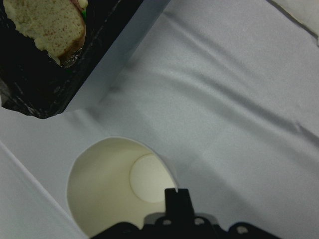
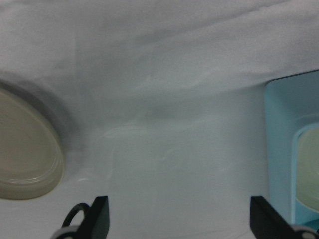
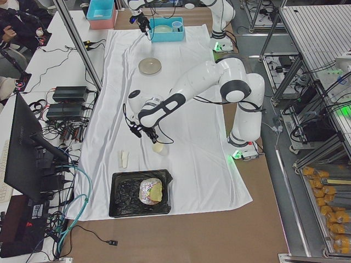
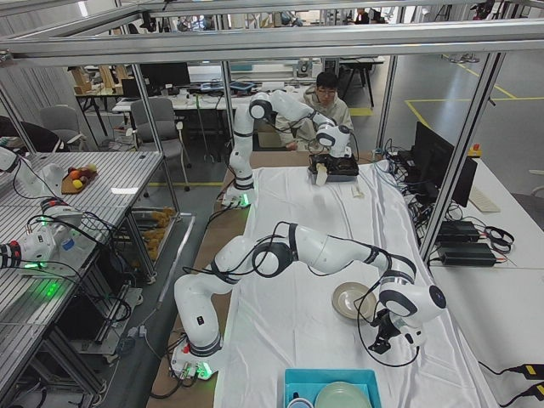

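Note:
My left gripper is shut on the rim of a cream paper cup, held above the white cloth near the black lined tray. A sandwich on foil lies in that tray. My right gripper stands open and empty above the cloth, between a beige plate and a light blue bin.
Pale flat strips lie beside the tray. The blue bin holds a pale plate and a cup. The middle of the cloth is mostly clear. A monitor stands along one side.

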